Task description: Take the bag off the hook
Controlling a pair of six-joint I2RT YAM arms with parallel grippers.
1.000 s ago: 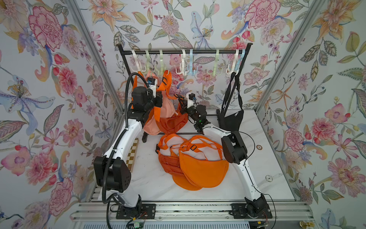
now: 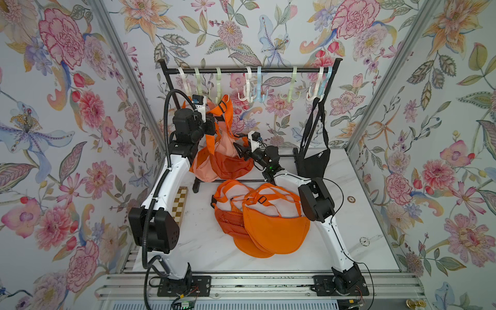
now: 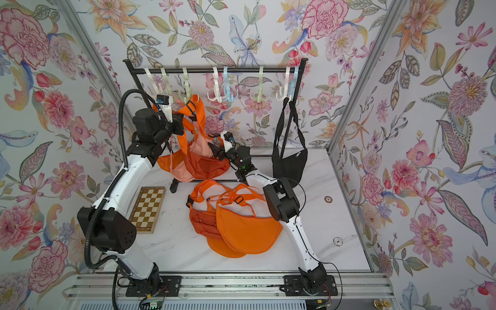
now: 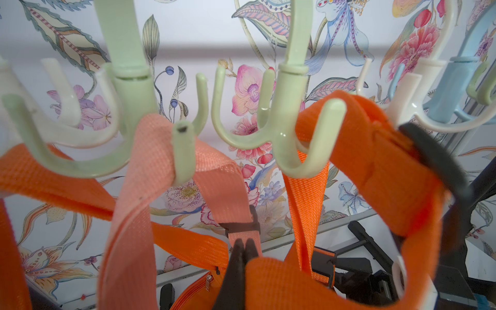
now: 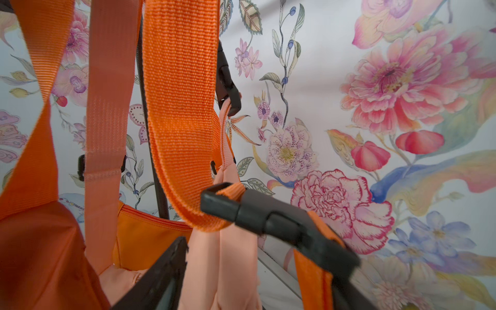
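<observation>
Orange and pink bags (image 2: 232,165) hang by straps from green hooks at the rack's left. In the left wrist view a pink strap (image 4: 129,206) and an orange strap (image 4: 361,155) loop over hooks (image 4: 289,118). My left gripper (image 2: 209,121) is up at those straps, its fingers shut at the bottom of its wrist view, partly behind orange webbing. My right gripper (image 2: 241,148) is lower, beside the hanging bags, part open, with an orange strap and black buckle (image 5: 279,227) close at its fingers; whether any strap lies between them is unclear.
Orange bags (image 2: 276,232) lie on the table below. A black bag (image 2: 313,165) hangs at the rack's right. A checkerboard (image 3: 147,209) lies at the table's left. The table's right side is mostly clear.
My left gripper has risen and moved slightly left, lifting orange webbing. My right gripper has moved down and slightly left toward the hanging bags.
</observation>
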